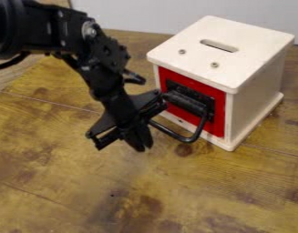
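A cream box [251, 100] with a red front and a dark panel stands at the upper right, a black curved handle [195, 135] reaching out from the panel toward the lower left. The black arm comes from the upper left, and its gripper [127, 138] hangs low over the floor, just left of the box's front, beside the handle. Whether the fingers are open or shut, or touch the handle, is hard to tell.
The wooden floor [66, 191] is clear in front of and left of the box. A pale wall runs behind the box.
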